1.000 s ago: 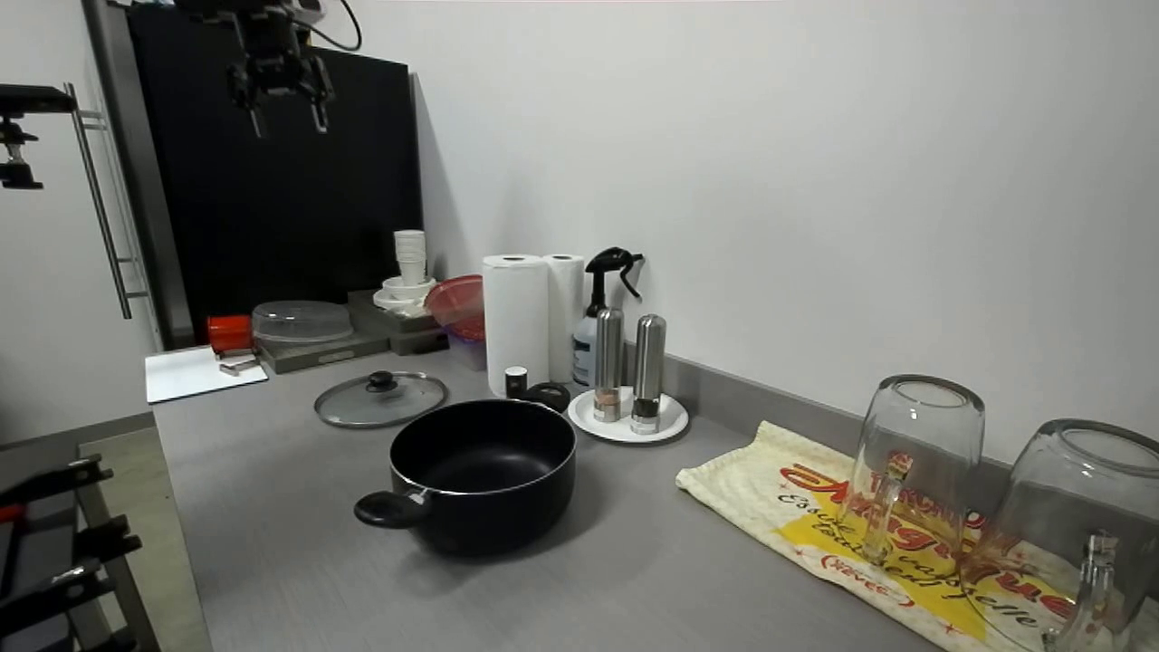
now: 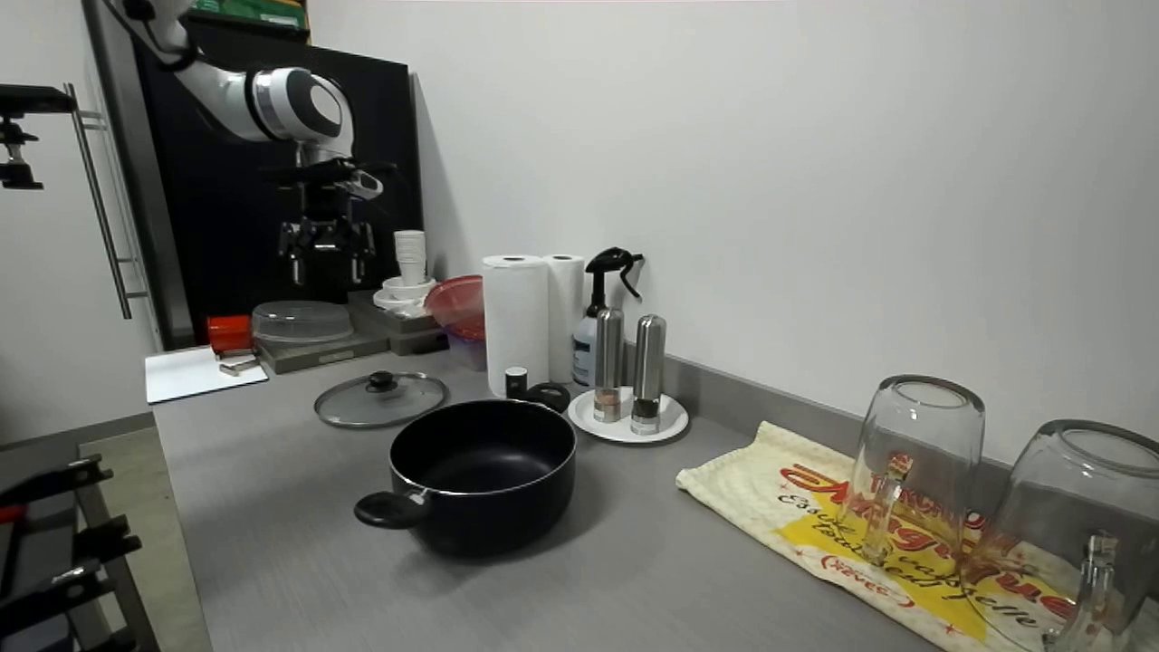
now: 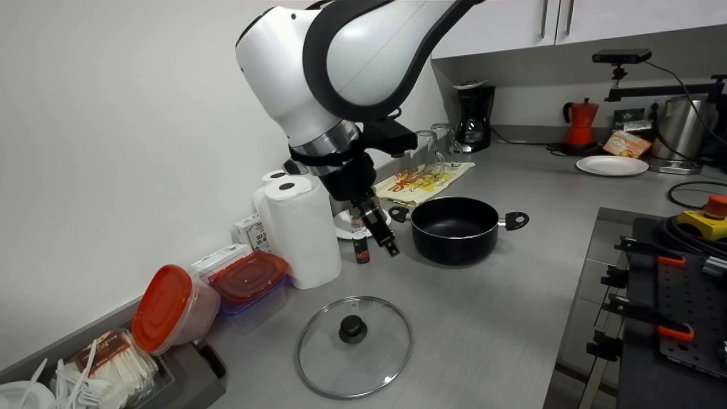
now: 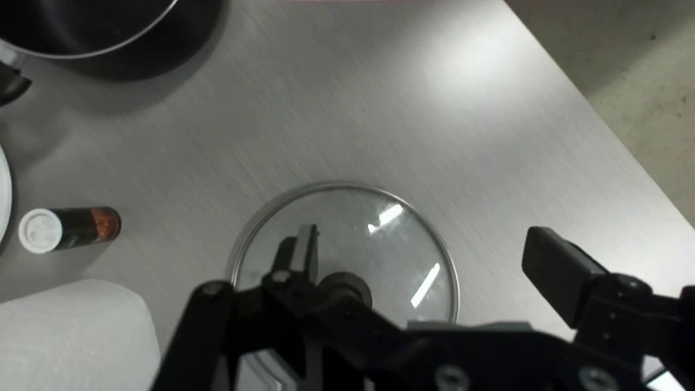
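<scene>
My gripper [image 2: 328, 266] hangs well above the counter, its fingers spread wide and pointing down with nothing between them. In the wrist view the glass lid [image 4: 391, 260] lies flat below, partly covered by the gripper's body. Its black knob [image 4: 345, 287] shows beside the left finger [image 4: 304, 251], off to one side of the gap between the fingers. The black pot [image 3: 455, 238] stands uncovered on the counter, its inside dark and seemingly empty. In exterior view 2 the lid [image 3: 354, 371] rests closer to that camera than the pot.
Paper towel rolls [image 2: 516, 326] and a small spice jar [image 4: 78, 228] stand near the lid. A white plate [image 2: 627, 435] holds two grinders. Glass mugs [image 2: 918, 467] sit on a towel [image 2: 782, 478]. The front strip of counter is clear.
My gripper has come down a good way and shifted slightly right in exterior view 1, still open. The lid, the pot and the other things have not moved.
</scene>
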